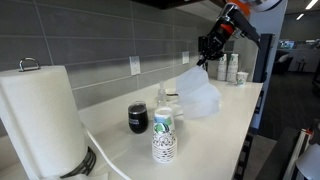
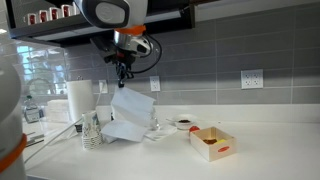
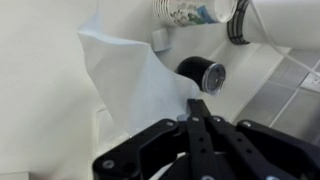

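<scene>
A white sheet, paper towel or thin cloth (image 1: 196, 93), hangs creased below my gripper (image 1: 202, 64) in exterior view 1. The gripper is shut on its upper edge, high above the counter. Exterior view 2 shows the sheet (image 2: 130, 108) spreading down and mostly right from the fingertips, its lower end near the counter top. In the wrist view the sheet (image 3: 135, 80) runs out from the gripper and covers part of the counter. Its grip point is mostly hidden by the dark fingers.
A paper towel roll (image 1: 45, 120), a stack of paper cups (image 1: 164, 138) and a black tumbler (image 1: 138, 117) stand on the left of the counter. An open box (image 2: 213, 143) with small items sits to the right. The counter's right side (image 2: 275, 155) is otherwise clear.
</scene>
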